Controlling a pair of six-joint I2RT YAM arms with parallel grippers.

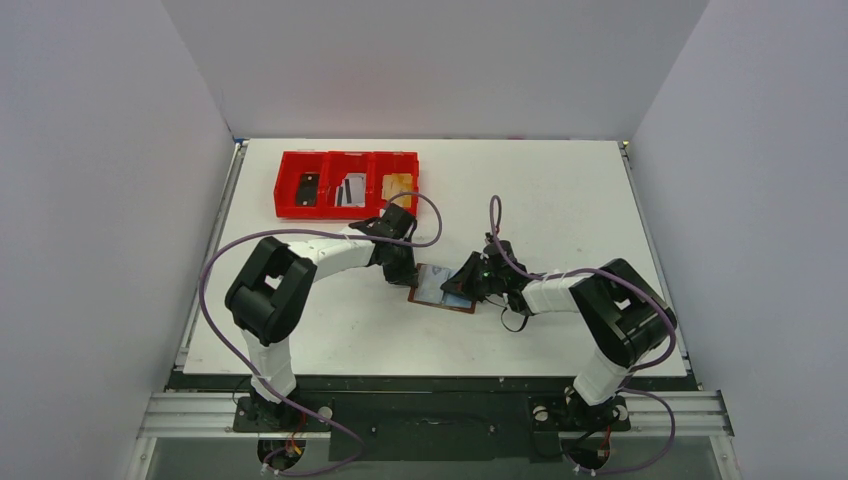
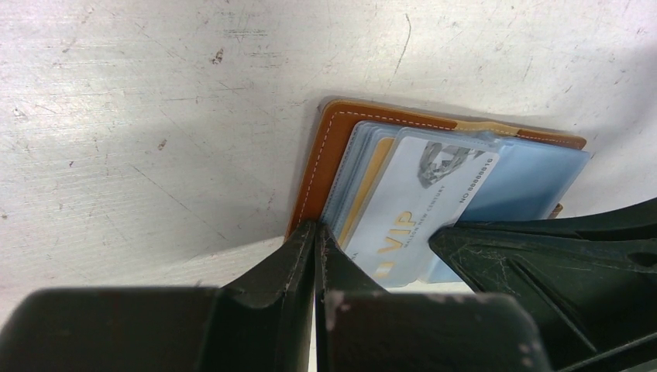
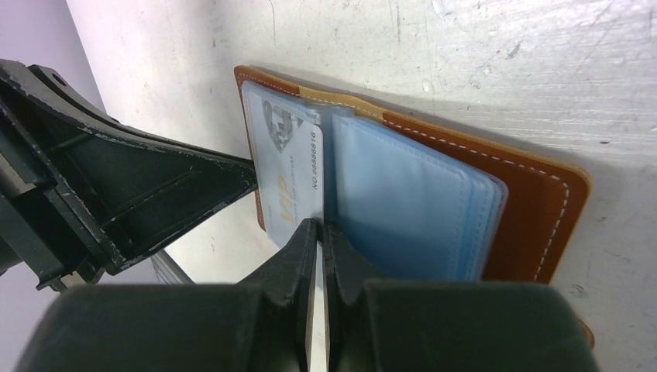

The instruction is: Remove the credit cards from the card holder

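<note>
The brown card holder lies open on the table, with clear bluish sleeves spread across it. A white VIP card shows in the sleeves on its left half, a yellowish edge beside it. My left gripper is shut, tips down at the holder's left border; whether the border is pinched cannot be seen. My right gripper is also shut, its tips at the edge of the white card near the holder's middle. Whether card or sleeve is caught between those fingers is hidden.
A red tray with three compartments stands at the back left, with a dark item, cards and a tan item inside. Table behind and right of the holder is bare. Both grippers stand close together over the holder.
</note>
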